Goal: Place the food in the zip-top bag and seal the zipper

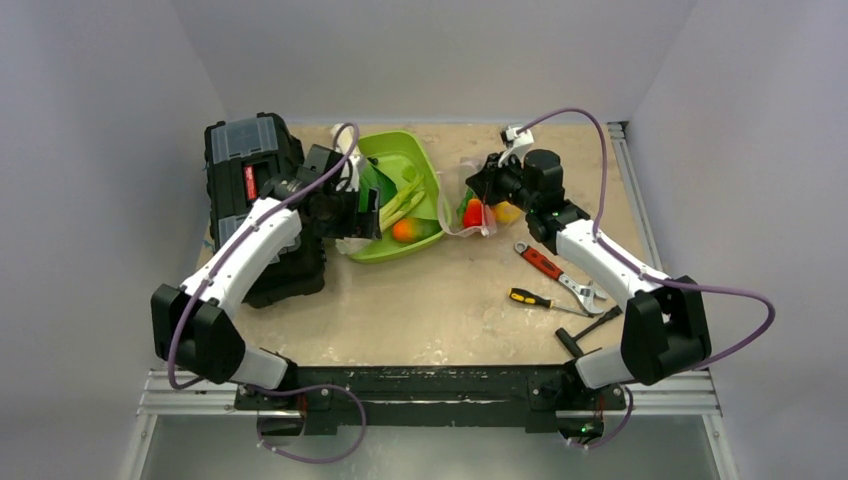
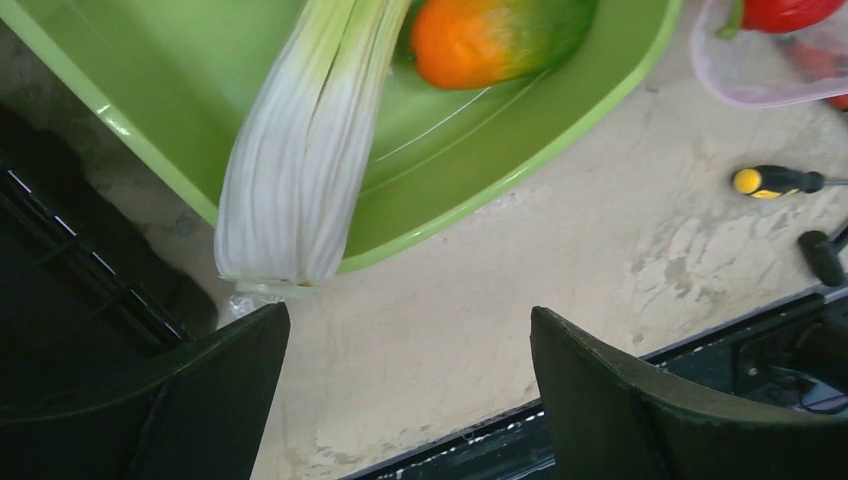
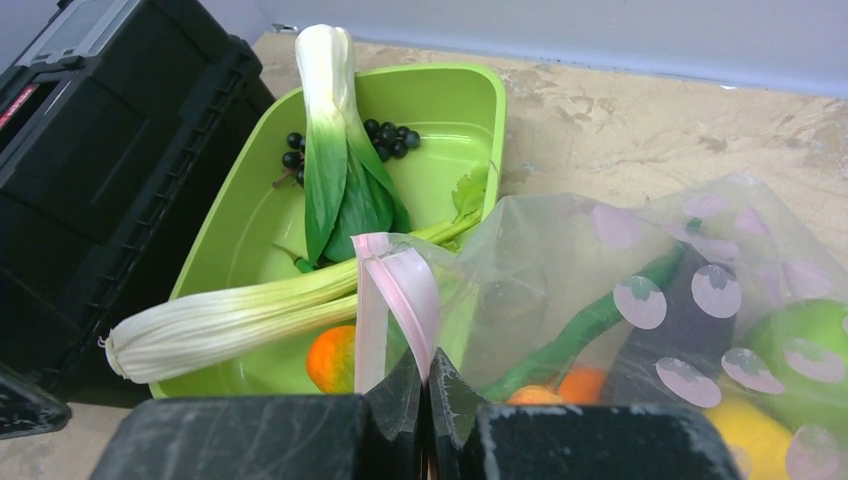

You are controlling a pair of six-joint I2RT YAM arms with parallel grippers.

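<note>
The clear zip top bag (image 1: 452,212) lies right of the green bin with its mouth spread toward it. Inside are a red pepper (image 1: 473,213), a dark purple vegetable (image 3: 672,330), a long green one (image 3: 565,345) and yellow and orange pieces. My right gripper is shut on the bag's pink zip edge (image 3: 405,290). My left gripper stands open over the bin's left side, nothing between its fingers. Below it in the left wrist view, a white-stalked leek or celery (image 2: 295,180) reaches over the bin's rim.
The green bin (image 3: 490,110) also holds a leafy white-stemmed vegetable (image 3: 330,110), dark grapes (image 3: 395,138) and a mango (image 2: 490,40). A black toolbox (image 1: 250,190) borders it left. A wrench (image 1: 540,262), screwdriver (image 1: 535,298) and hammer (image 1: 570,342) lie right; the front middle is clear.
</note>
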